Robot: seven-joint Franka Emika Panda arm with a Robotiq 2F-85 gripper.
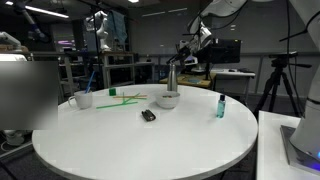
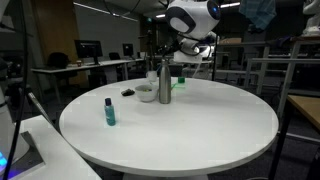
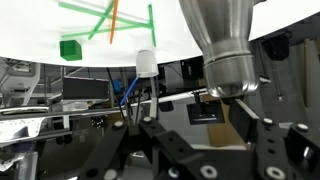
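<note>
A tall silver bottle (image 2: 165, 85) stands upright on the white round table, beside a white bowl (image 2: 147, 93). In the first exterior view the bottle (image 1: 172, 78) rises behind the bowl (image 1: 167, 100). My gripper (image 2: 178, 49) is close to the bottle's top at the far side of the table; whether it touches is too small to tell there. The wrist view has the bottle (image 3: 222, 40) at upper right, its narrow end close to the dark gripper parts at the bottom. How the fingers stand around it is unclear.
A white mug (image 1: 81, 99), a green block (image 1: 113, 91), green and orange sticks (image 1: 128, 99) and a black mouse-like object (image 1: 148, 115) lie on the table (image 1: 120, 145). A small teal bottle (image 1: 221, 106) stands at right. The table's front is clear.
</note>
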